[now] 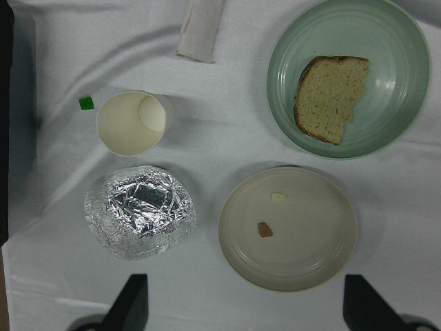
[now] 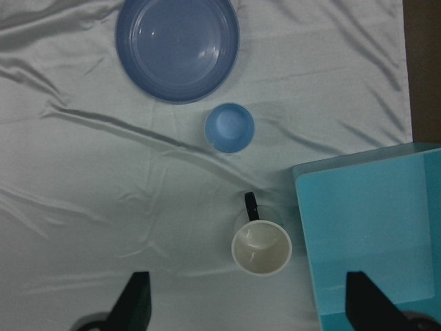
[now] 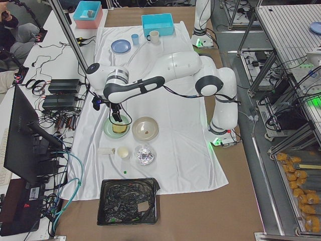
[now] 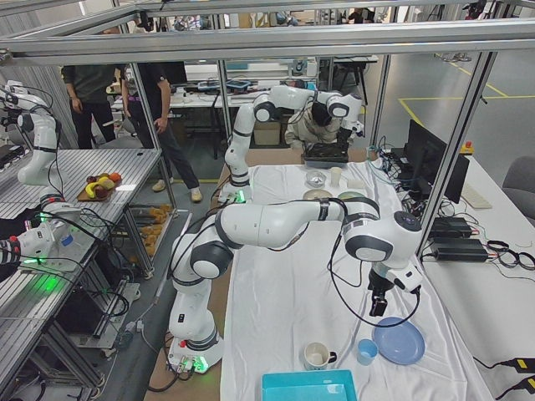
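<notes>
A green plate (image 1: 406, 83) holds a bread slice (image 1: 331, 96). Beside it are a beige plate (image 1: 289, 255) with two small pieces on it, a pale cup (image 1: 120, 124), a foil dish (image 1: 138, 210), a whitish strip (image 1: 200, 27) and a green bit (image 1: 86, 103). My left gripper hangs open above them, holding nothing. My right gripper is open and empty above a white mug (image 2: 262, 252), a blue cup (image 2: 229, 127) and a blue plate (image 2: 178, 48).
A turquoise bin (image 2: 365, 227) stands beside the mug. A black-lined bin (image 3: 110, 216) sits beyond the cloth edge in the camera left view. The middle of the cloth (image 4: 284, 301) is clear.
</notes>
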